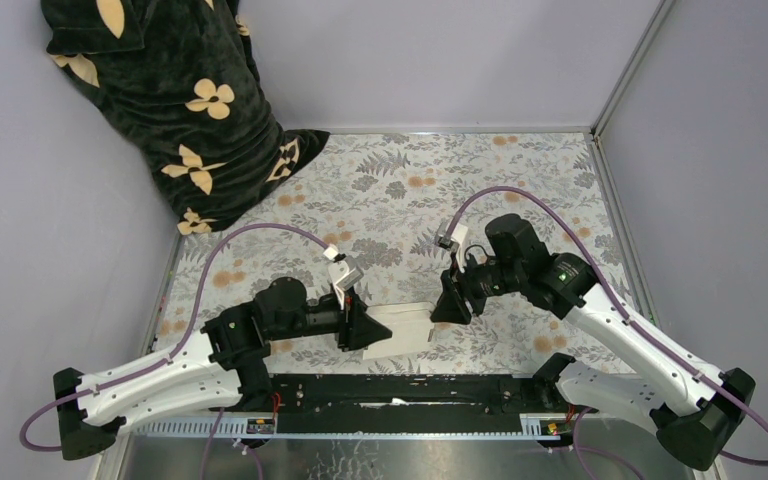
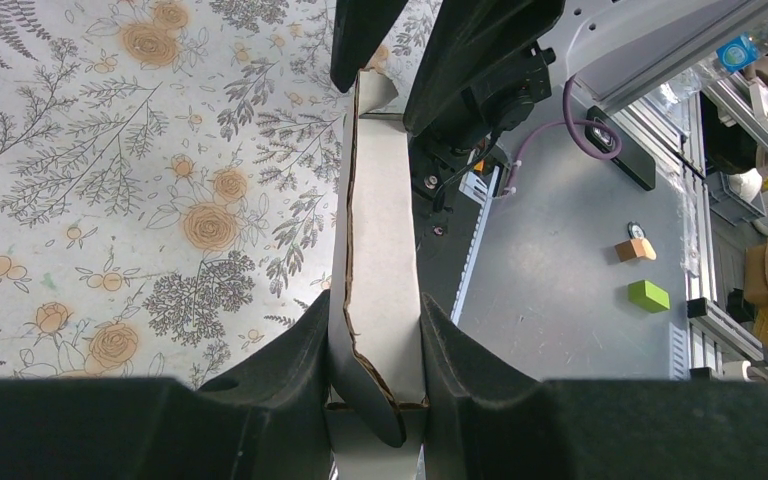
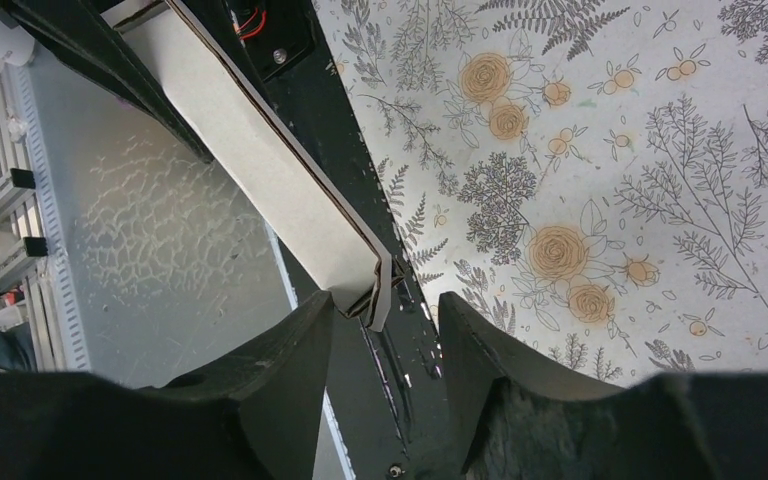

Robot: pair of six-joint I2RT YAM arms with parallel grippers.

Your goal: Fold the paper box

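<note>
A white paper box (image 1: 396, 330) is held low over the front of the table between the two grippers. My left gripper (image 1: 358, 325) is shut on the box; in the left wrist view its long narrow folded side (image 2: 385, 220) runs from between those fingers up to a small bent flap (image 2: 375, 92) at the far end. My right gripper is part open at that far end, its fingertips just beside the box's bent end (image 3: 360, 280), which shows raw cardboard edges. Whether either finger touches it is unclear.
The floral table (image 1: 380, 200) is clear behind the box. A dark cloth with yellow flowers (image 1: 160, 100) lies at the back left. A black front rail (image 1: 320, 395) runs below the box, with a metal surface beyond it.
</note>
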